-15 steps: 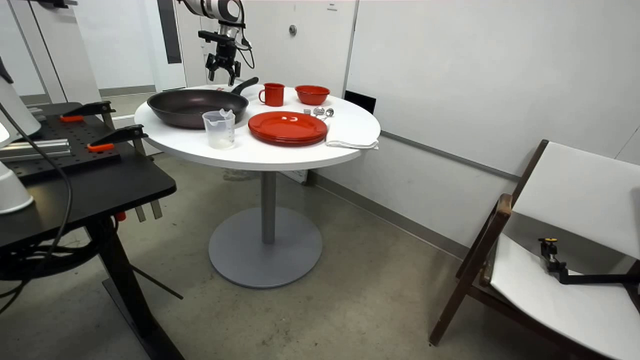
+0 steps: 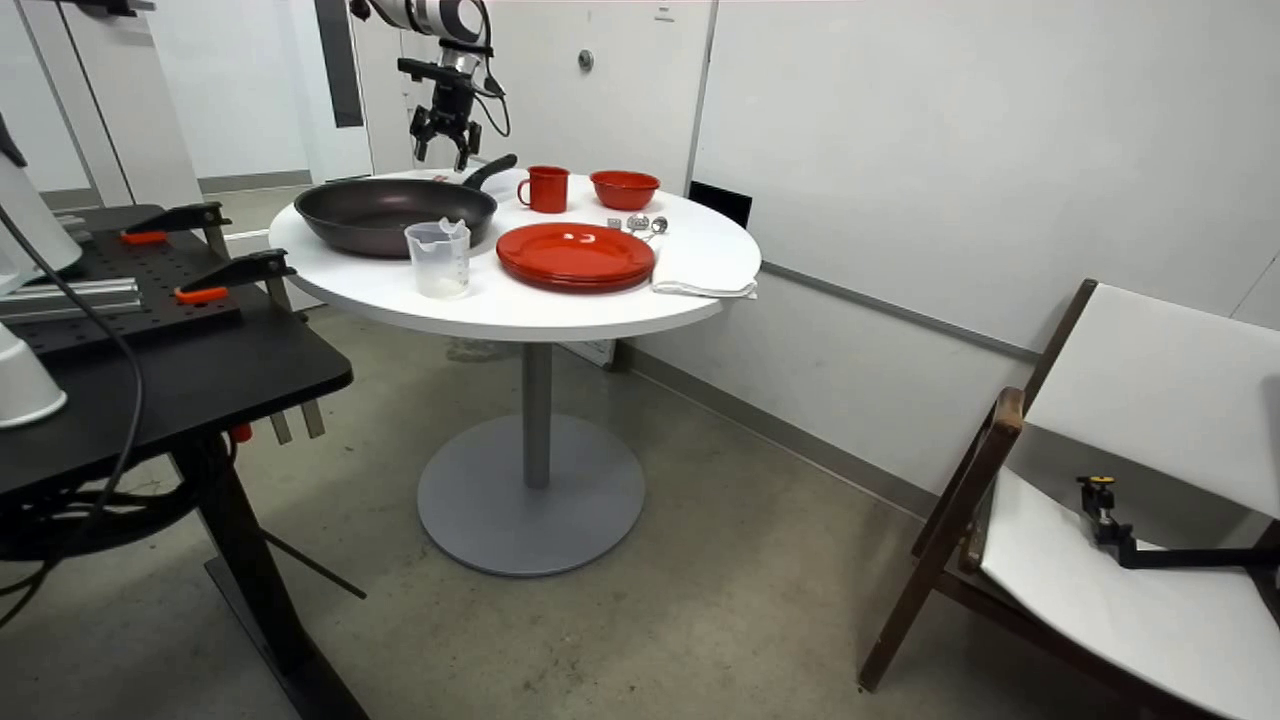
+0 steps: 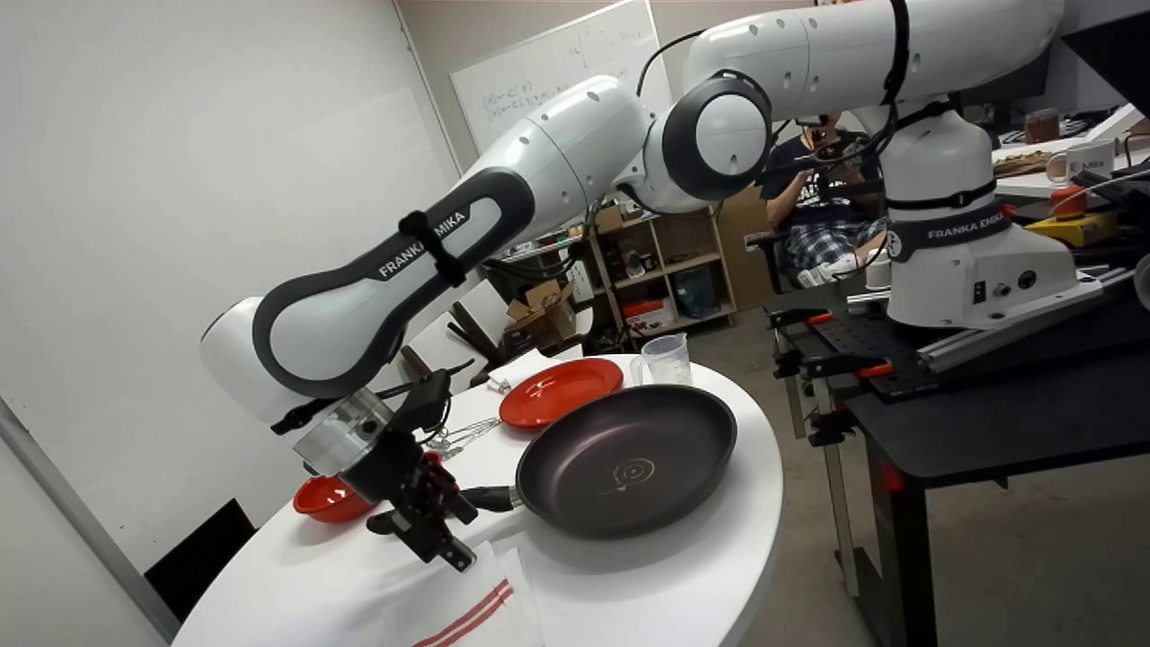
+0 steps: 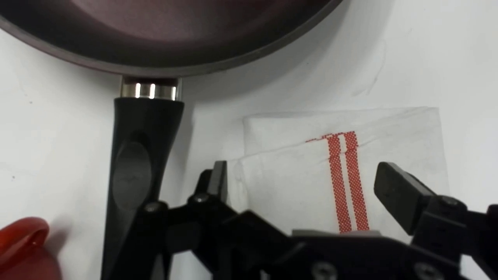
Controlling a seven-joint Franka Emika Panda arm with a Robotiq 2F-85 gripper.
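Observation:
My gripper stands open above a folded white cloth [image 4: 289,182] with two red stripes, and nothing shows between its fingers. In exterior view 2 the gripper [image 3: 426,545] hangs over the near left part of the round white table, with the striped cloth [image 3: 490,604] beneath it. Left of the cloth in the wrist view lies the black handle [image 4: 133,172] of a dark frying pan [image 4: 186,42]. The left finger hovers between handle and cloth; the right one is over the cloth. In exterior view 1 the gripper [image 2: 441,150] is behind the pan [image 2: 384,214].
A red mug [image 2: 548,190], a red bowl [image 2: 625,188], red plates [image 2: 576,252], a clear measuring cup [image 2: 440,258], metal utensils [image 2: 638,224] and another white cloth [image 2: 705,270] sit on the white table [image 2: 528,310]. Bare tabletop surrounds the striped cloth's far edge.

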